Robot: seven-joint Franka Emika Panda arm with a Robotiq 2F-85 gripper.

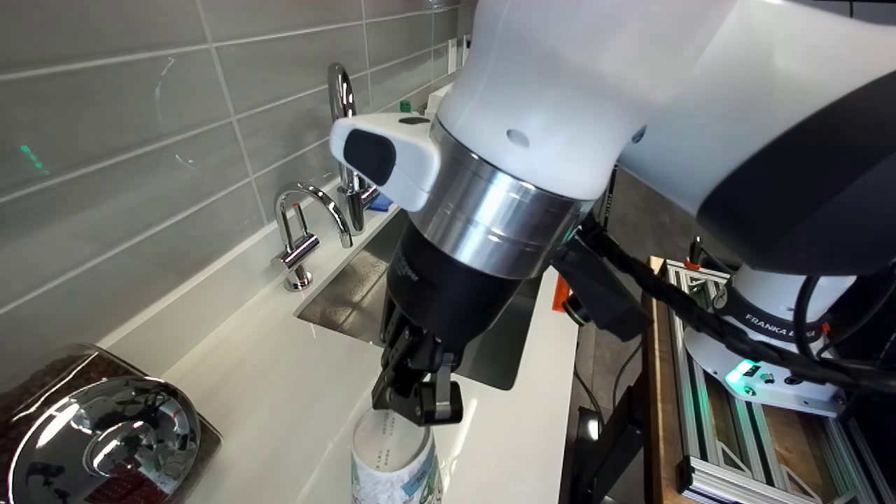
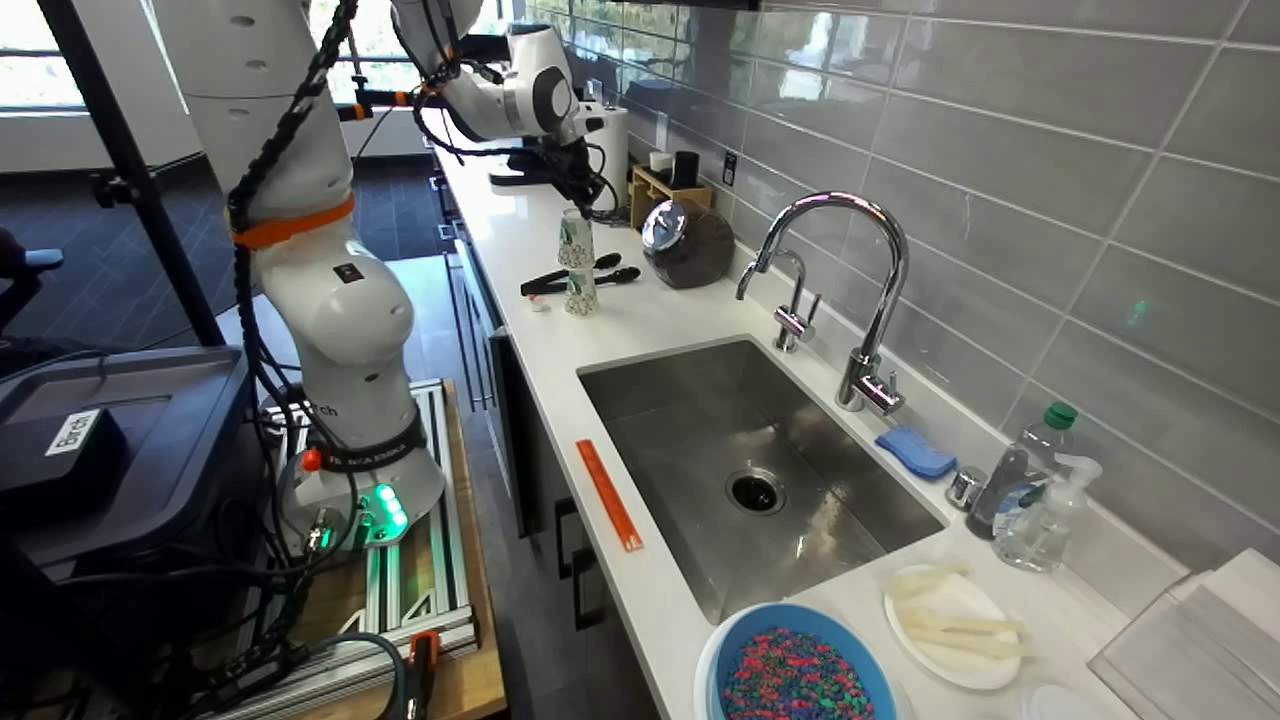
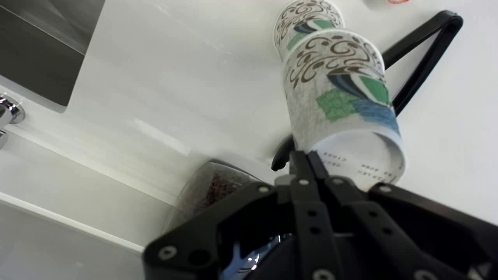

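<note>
A patterned paper cup (image 3: 341, 88) is upside down, its recessed base facing the wrist camera. My gripper is shut on the edge of that base, with the thin rim at its fingertips. In exterior view 1 the gripper (image 1: 420, 409) is at the cup's (image 1: 395, 458) upper edge. A second, similar cup (image 3: 305, 23) shows partly behind the held one in the wrist view. Exterior view 2 has the held cup (image 2: 576, 238) appearing above the second cup (image 2: 581, 292); whether they touch I cannot tell.
Black tongs (image 2: 582, 281) lie on the counter close by the cups. A dark jar with a shiny lid (image 2: 687, 244) stands toward the wall. The sink (image 2: 756, 414) and the taps (image 1: 298, 243) are farther along the counter, with bare counter between.
</note>
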